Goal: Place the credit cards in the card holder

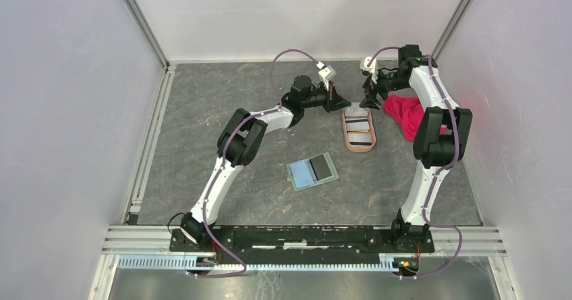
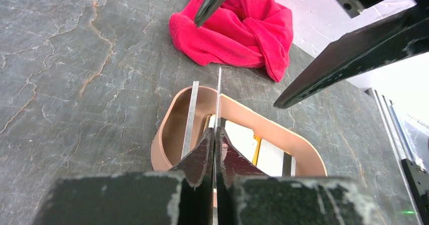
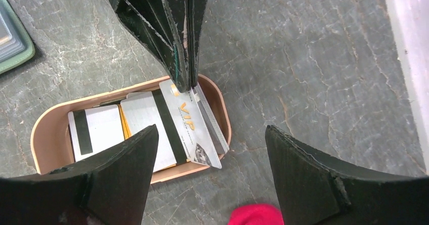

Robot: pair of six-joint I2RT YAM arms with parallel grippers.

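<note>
My left gripper is shut on one edge of a white VIP card (image 3: 189, 126), at the far end of a pink-beige oblong box (image 3: 114, 93). In the left wrist view that card (image 2: 218, 96) stands edge-on, rising above the box rim. Beside it leans a stack of card edges (image 2: 190, 116). More white cards (image 3: 103, 129) with dark stripes lie tilted inside the box. My right gripper (image 1: 369, 104) is open just to the right, its fingers (image 3: 283, 149) wide apart with nothing held between them.
A green flat case (image 1: 293, 184) with blue and dark panels lies nearer the front. Behind the right arm a red cloth (image 1: 403, 114) is bunched on the table. The left part of the grey table (image 1: 195, 125) is clear.
</note>
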